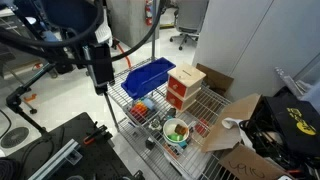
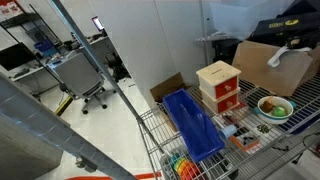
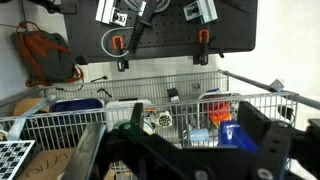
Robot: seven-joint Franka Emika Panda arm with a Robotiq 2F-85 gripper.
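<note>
My gripper is open, its dark fingers set wide apart at the bottom of the wrist view with no object gripped between them. In exterior view 1 the black arm (image 1: 85, 45) hangs at the upper left, in front of the wire rack. A white bowl (image 1: 176, 131) with colourful things in it stands on the rack; exterior view 2 also shows the bowl (image 2: 274, 108). Behind it is a pale wooden box with drawers (image 2: 220, 87). A blue bin (image 2: 193, 124) lies beside the box. Small colourful items (image 2: 184, 167) are near the bin.
An opened cardboard box (image 1: 232, 127) and a black case (image 1: 288, 123) crowd the right of the rack in exterior view 1. A dark table (image 3: 165, 38) with cables and metal brackets borders the rack. An office chair (image 2: 83, 78) stands on the floor beyond.
</note>
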